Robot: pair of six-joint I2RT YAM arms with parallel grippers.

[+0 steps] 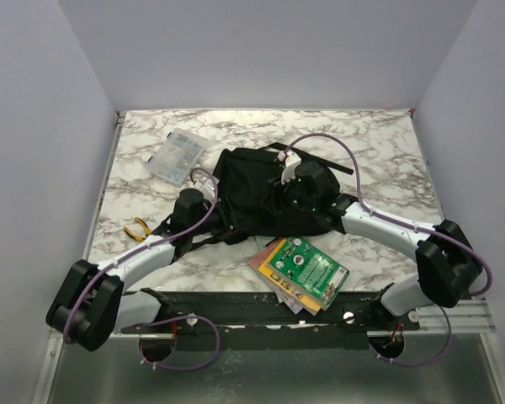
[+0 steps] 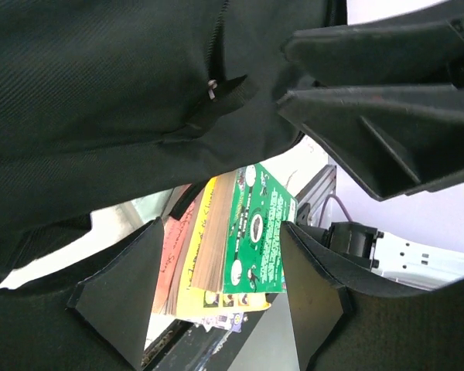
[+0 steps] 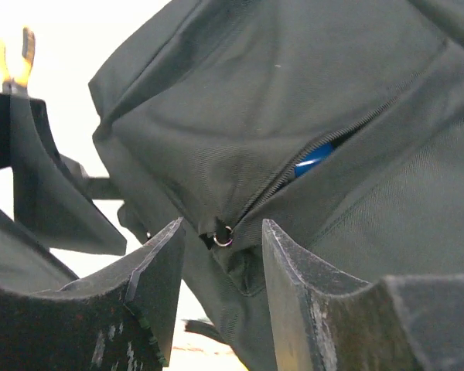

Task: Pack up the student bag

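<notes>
The black bag lies flat in the middle of the table. Its zipper runs across the right wrist view, parted enough to show something blue inside. A metal ring on the zipper's end shows in line with the gap of my right gripper, whose fingers stand apart; whether it is between them in depth, I cannot tell. At the bag's near left edge is my left gripper, also with parted fingers. A dark zipper tab appears above them in the left wrist view.
Several stacked books, a green one on top, lie at the front edge. A clear flat case rests at the back left, yellow-handled scissors or pliers at the left. Bare table lies at the back right.
</notes>
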